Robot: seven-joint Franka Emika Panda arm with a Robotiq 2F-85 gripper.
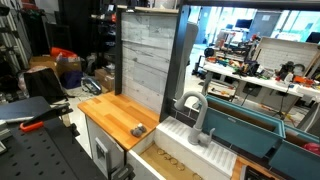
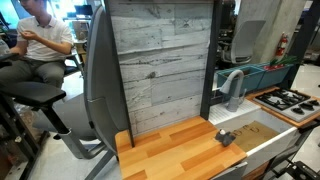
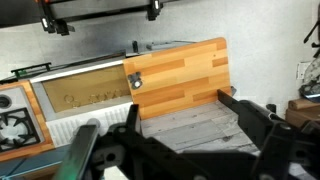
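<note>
My gripper shows only in the wrist view, where its dark fingers stand wide apart with nothing between them, above the wooden counter. A small grey metallic object [image 3: 135, 80] sits near the counter's edge, to the left of the gap between the fingers. Both exterior views show the same object [image 1: 138, 130] [image 2: 225, 137] on the wooden countertop [image 1: 110, 112] [image 2: 170, 155]. Beside the counter, the light-wood-bottomed drawer [image 1: 165, 160] [image 3: 75, 90] stands pulled out; no large item shows in it.
A grey faucet [image 1: 200, 118] [image 2: 235, 85] rises from the white ribbed sink area [image 3: 75, 125]. A stovetop [image 2: 285, 100] lies beyond the sink. Tall whitewashed wood panels [image 1: 143, 60] stand behind the counter. Much of the wooden counter is bare.
</note>
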